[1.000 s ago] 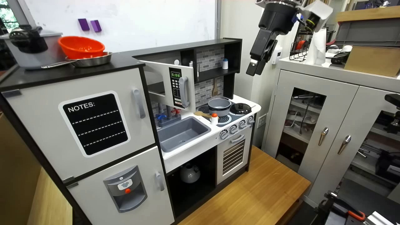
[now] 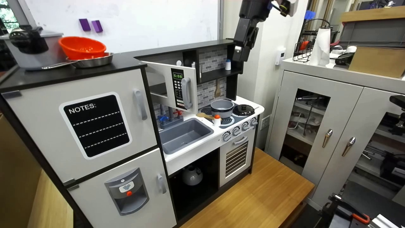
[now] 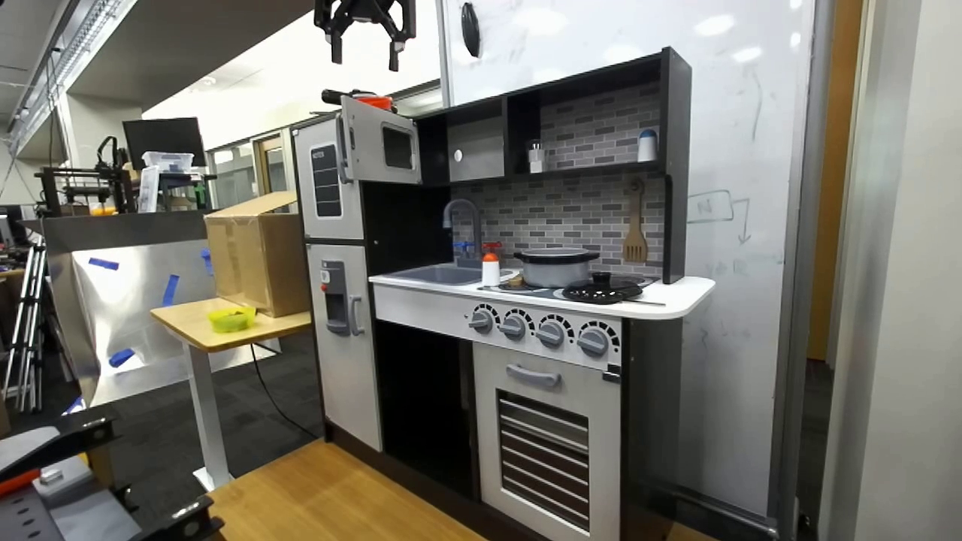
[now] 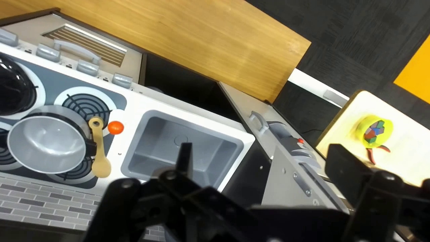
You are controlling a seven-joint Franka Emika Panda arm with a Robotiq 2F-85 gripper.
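My gripper (image 3: 365, 55) hangs high above the toy kitchen, its two fingers spread wide with nothing between them. In the wrist view one finger (image 4: 184, 158) overlaps the sink and the other finger lies over the right side. The microwave door (image 2: 167, 85) stands swung open. On the stove sits a grey pot (image 4: 46, 139), with a wooden spoon (image 4: 100, 151) and a white shaker with an orange top (image 4: 116, 127) beside it. A black lid (image 2: 243, 110) rests on another burner. The grey sink (image 2: 186, 135) looks empty.
An orange colander (image 2: 82, 47) in a metal pan tops the fridge side. The upper shelf holds a blue-capped bottle (image 3: 647, 146). A side table carries a yellow-green bowl of coloured blocks (image 4: 375, 131). A kettle (image 2: 192, 175) stands in the lower cubby.
In exterior view 1 the arm and gripper have moved up and to the left, now in front of the shelf's right end. The kitchen items look unmoved.
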